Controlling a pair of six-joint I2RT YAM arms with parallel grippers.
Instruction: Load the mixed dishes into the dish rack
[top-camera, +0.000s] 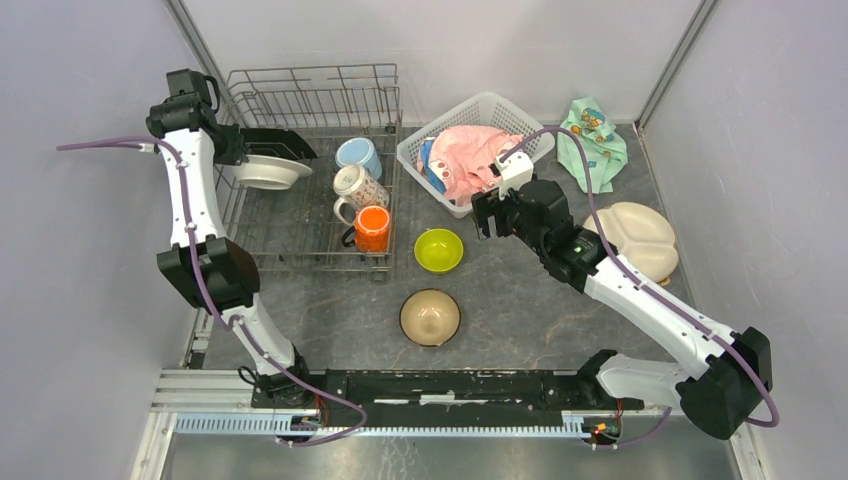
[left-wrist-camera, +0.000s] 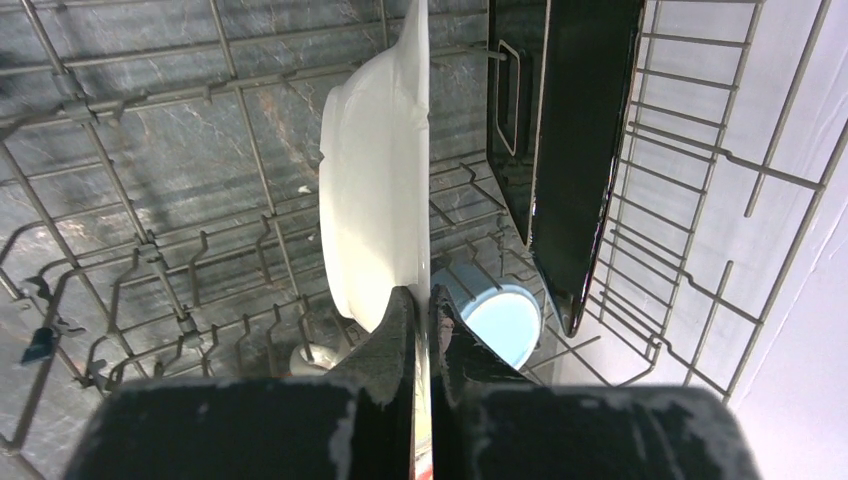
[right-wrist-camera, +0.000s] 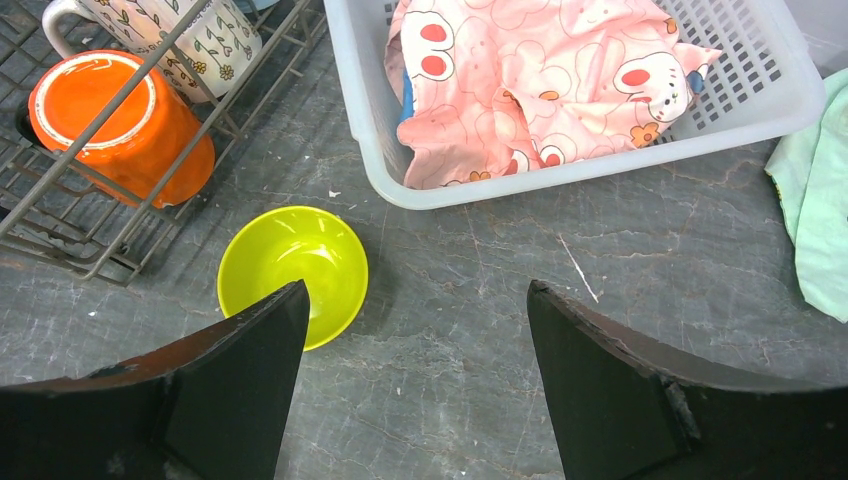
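Observation:
In the left wrist view my left gripper is shut on the rim of a white dish (left-wrist-camera: 365, 180), held on edge inside the wire rack (top-camera: 300, 250), beside a black tray (left-wrist-camera: 575, 120). A light blue cup (top-camera: 358, 155), a patterned mug (top-camera: 355, 185) and an orange mug (top-camera: 372, 228) sit in the rack's right side. My right gripper stands open over the counter, nothing between its fingers, near the lime bowl (top-camera: 439, 250). A tan bowl (top-camera: 430, 318) and a cream divided plate (top-camera: 640, 230) lie on the counter.
A plastic basket (right-wrist-camera: 450, 197) with pink cloth stands behind the lime bowl. A green cloth (top-camera: 590, 150) lies at the back right. The counter between the bowls and the divided plate is clear.

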